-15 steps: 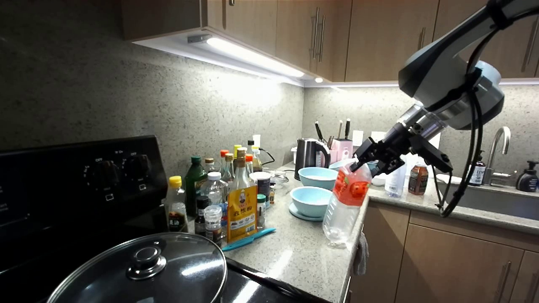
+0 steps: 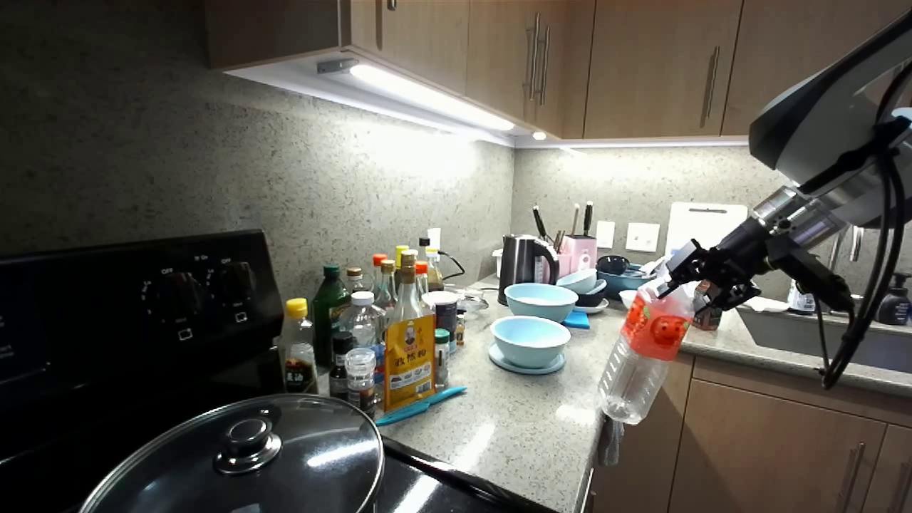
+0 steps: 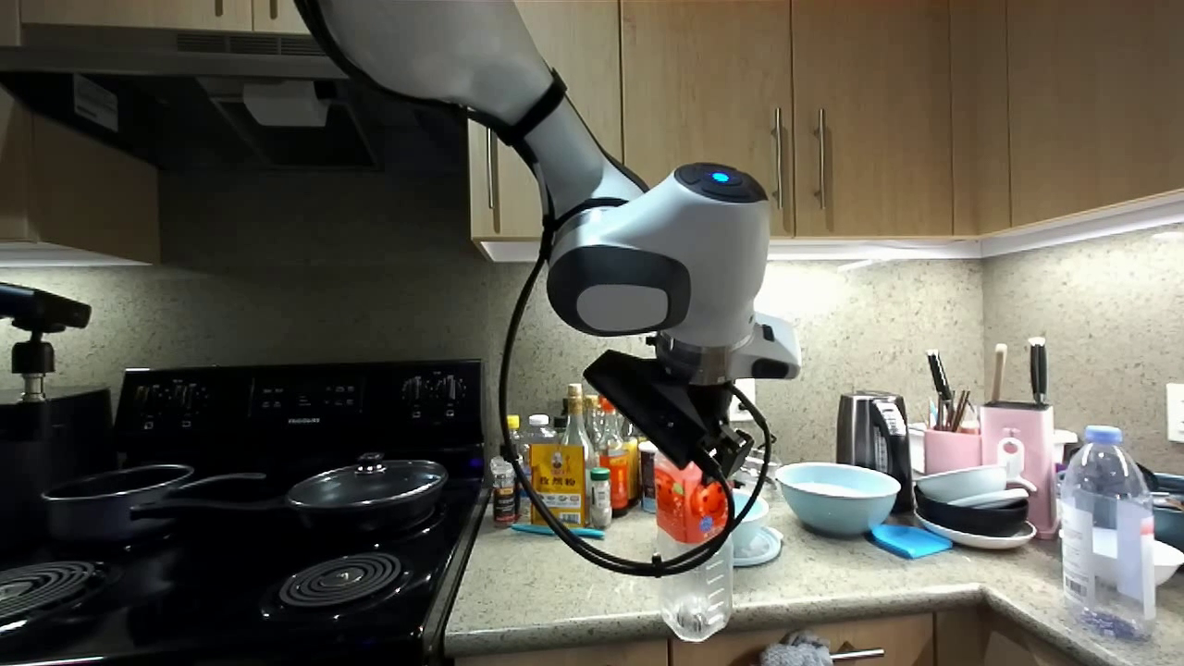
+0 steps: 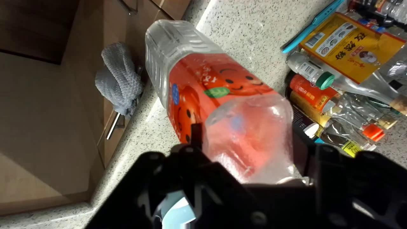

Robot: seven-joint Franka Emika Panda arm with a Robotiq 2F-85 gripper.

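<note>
A clear plastic bottle with a red-orange tomato-face label (image 2: 656, 329) hangs tilted from my gripper (image 2: 684, 289), its base pointing down and toward the stove side. In the wrist view the bottle (image 4: 225, 82) sits between the two dark fingers, which are shut on its upper end. From exterior view 2 the bottle's lower part (image 3: 696, 594) shows in front of the counter edge, while the arm's cable crosses its label. Seen from exterior view 1, the bottle overlaps the counter's front edge and the cabinet fronts below.
Light blue bowls (image 2: 530, 340) stand on the counter (image 2: 479, 444). Sauce bottles and a yellow packet (image 2: 410, 363) crowd near the stove, with a blue knife (image 2: 420, 406) before them. Another clear bottle (image 3: 1106, 533) stands at right. A grey towel (image 4: 120, 76) hangs below the edge.
The gripper and the bottle have moved right and outward in exterior view 1, from over the counter edge to in front of the cabinets. The grip on the bottle is unchanged.
</note>
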